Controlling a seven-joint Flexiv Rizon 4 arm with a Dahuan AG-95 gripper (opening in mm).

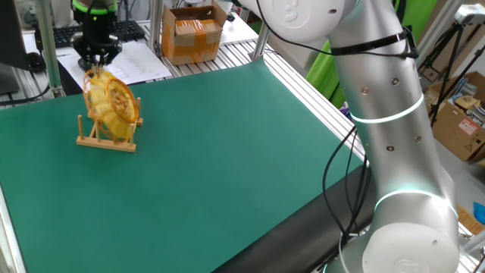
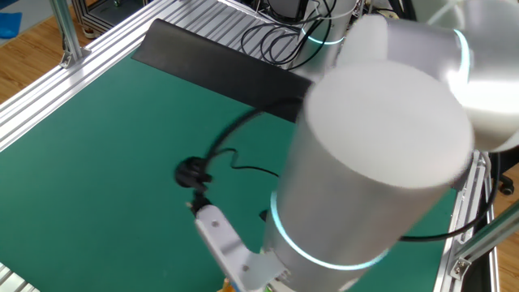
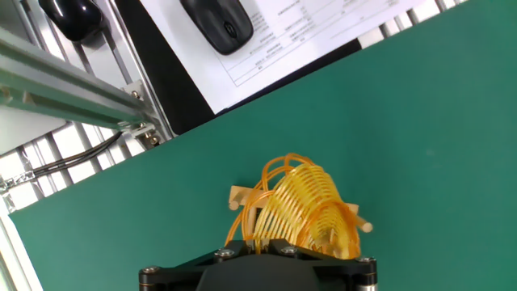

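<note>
A yellow woven basket (image 1: 115,108) with orange trim stands on edge, tilted, at a small wooden rack (image 1: 106,145) on the far left of the green table. My gripper (image 1: 95,67) is directly above it, its fingertips at the basket's upper rim. In the wrist view the gripper is shut on the near rim of the basket (image 3: 303,206), its fingers close together. Parts of the wooden rack (image 3: 241,196) show beside the basket there. Whether the basket still touches the rack cannot be told. The arm hides nearly all of the basket in exterior view 2.
Behind the table edge lie papers (image 3: 283,32) and a black mouse (image 3: 218,24). A metal post (image 3: 73,81) rises close by at the left. A cardboard box (image 1: 192,34) sits beyond the far edge. The middle and right of the green table (image 1: 220,167) are clear.
</note>
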